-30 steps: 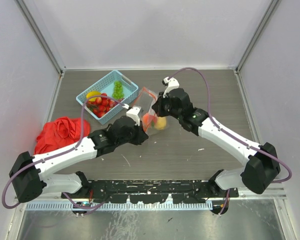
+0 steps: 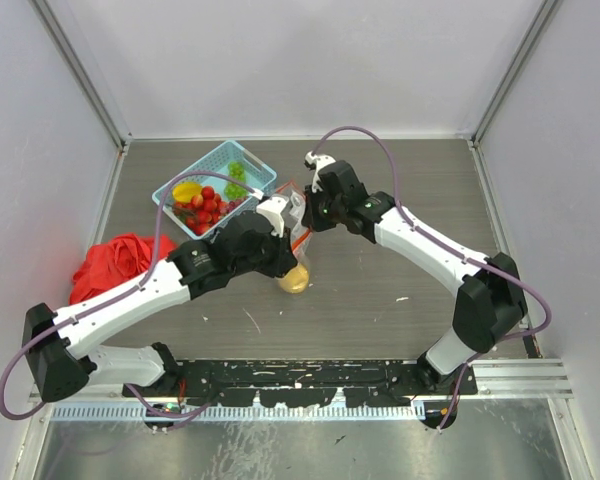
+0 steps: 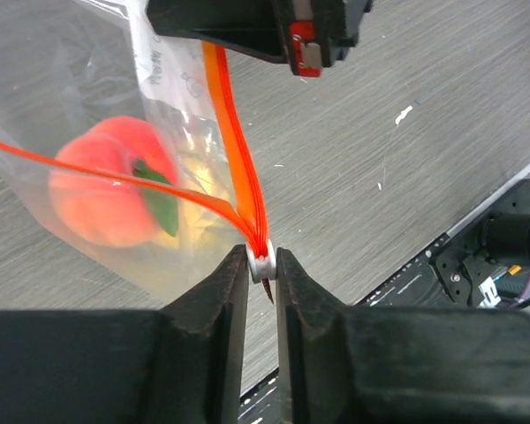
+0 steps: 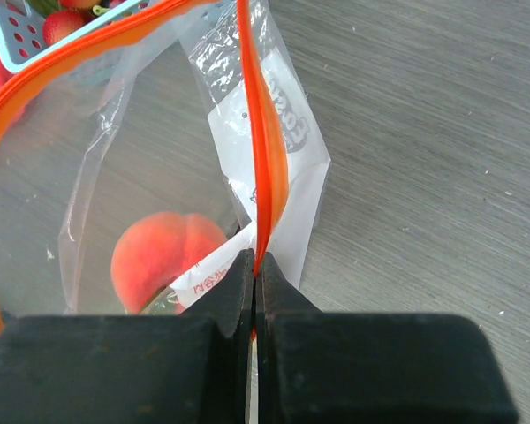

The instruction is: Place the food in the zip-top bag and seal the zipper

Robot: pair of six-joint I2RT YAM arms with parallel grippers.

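Between my grippers hangs a clear zip top bag (image 3: 88,66) with an orange zipper strip, its mouth gaping. A red-orange peach-like fruit (image 3: 102,190) with a green leaf lies in it, and a yellow food piece (image 2: 294,280) shows at its bottom in the top view. My left gripper has its fingertips on either side of the white zipper slider (image 3: 264,266), touching it at the near corner. At the far corner, my right gripper is shut on the bag's orange-edged rim (image 4: 263,177).
A light blue basket (image 2: 250,160) with tomatoes, green grapes and a yellow item stands behind the left arm. A red cloth (image 2: 110,268) lies at the left. The table to the right is bare.
A second ago the bag sat higher in the top view with its food near the right gripper; the food now hangs below the left gripper. The right gripper has shifted left.
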